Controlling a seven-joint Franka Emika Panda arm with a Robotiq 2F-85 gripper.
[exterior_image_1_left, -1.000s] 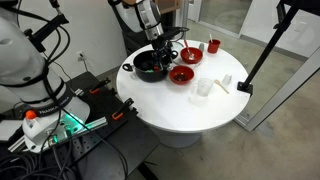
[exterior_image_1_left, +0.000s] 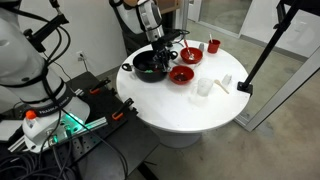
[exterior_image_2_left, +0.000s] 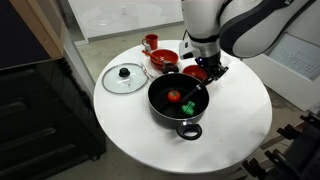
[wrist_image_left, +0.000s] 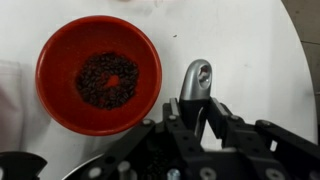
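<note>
In the wrist view my gripper is shut on the silver-ended handle of a utensil (wrist_image_left: 197, 82). Its lower part is hidden there by the fingers. A black pot (exterior_image_2_left: 165, 112) stands on the white table, holding a round red item (exterior_image_2_left: 174, 96) and a green item (exterior_image_2_left: 188, 107). From the gripper (exterior_image_2_left: 205, 80), at the pot's far rim, the dark utensil slants down into the pot. In the first exterior view the gripper (exterior_image_1_left: 163, 50) is small and dark beside the pot (exterior_image_1_left: 150, 66).
A red bowl (wrist_image_left: 142, 55) of dark beans lies close beside the gripper. Another red bowl (exterior_image_1_left: 191, 56), a red mug (exterior_image_1_left: 213, 46) and a lid (exterior_image_2_left: 110, 82) share the round table (exterior_image_1_left: 190, 110). The table's front is clear.
</note>
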